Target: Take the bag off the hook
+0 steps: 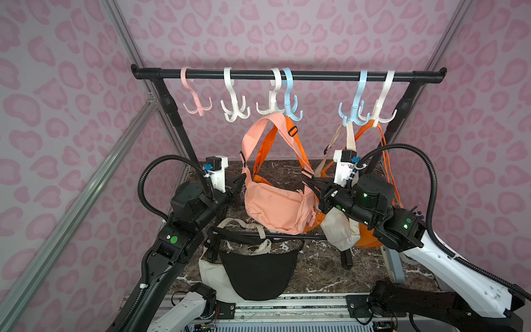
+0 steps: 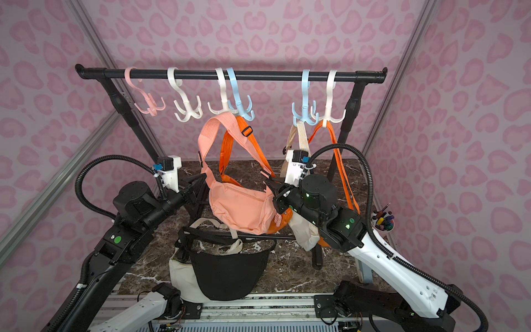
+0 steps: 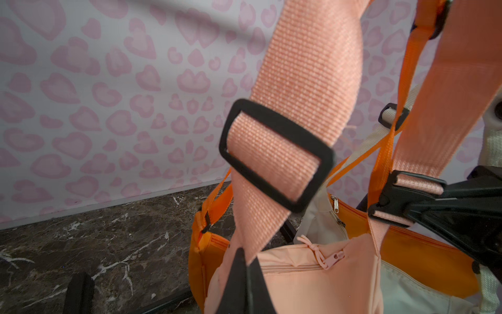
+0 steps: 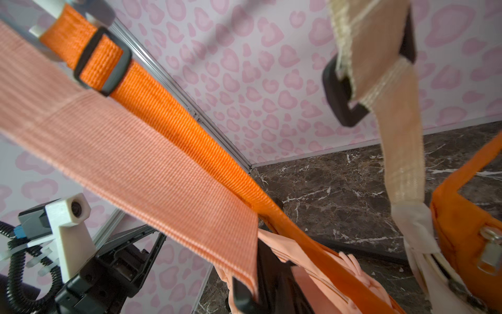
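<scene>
A pink bag [image 1: 276,207] hangs by its strap from the middle of the rack. The strap's top loop [image 1: 272,117] lies at the prongs of a white hook [image 1: 272,94]; whether it still rests on a prong cannot be told. In the left wrist view my left gripper is shut on the left side of the pink strap [image 3: 308,68], below a black slider. My right gripper [image 1: 306,178] is shut on the strap's right side, close to its black buckle [image 3: 408,196]. Both grippers sit above the bag's body, one at each end.
An orange strap [image 2: 225,157] hangs right behind the pink one, beside a blue hook [image 1: 288,94]. Beige and orange bags hang at the right, behind my right arm. A black bag [image 1: 260,271] lies on the floor below. The pink hook [image 1: 194,94] at left is empty.
</scene>
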